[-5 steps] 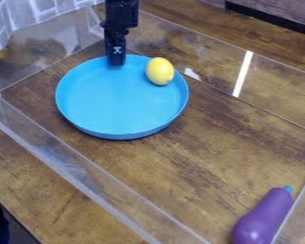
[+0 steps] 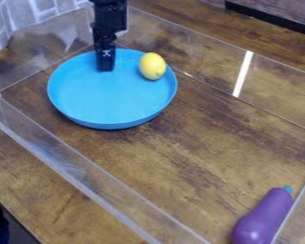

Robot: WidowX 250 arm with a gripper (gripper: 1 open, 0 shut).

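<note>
My black gripper [image 2: 107,55] reaches down from the top of the view to the back rim of a blue plate [image 2: 107,95], its fingertips at or just inside the rim; it is open, though whether the rim lies between the fingers is too small to tell. A yellow oval object [image 2: 152,67], like a lemon or egg, rests on the right rear part of the plate. A purple eggplant [image 2: 262,217] lies apart at the lower right.
The wooden table [image 2: 155,172] is bordered by clear low walls or strips on the left and right. The middle and right of the table are largely clear.
Since a second ago the plate and yellow object have shifted left. My gripper has moved slightly left and a little lower. The eggplant has not moved.
</note>
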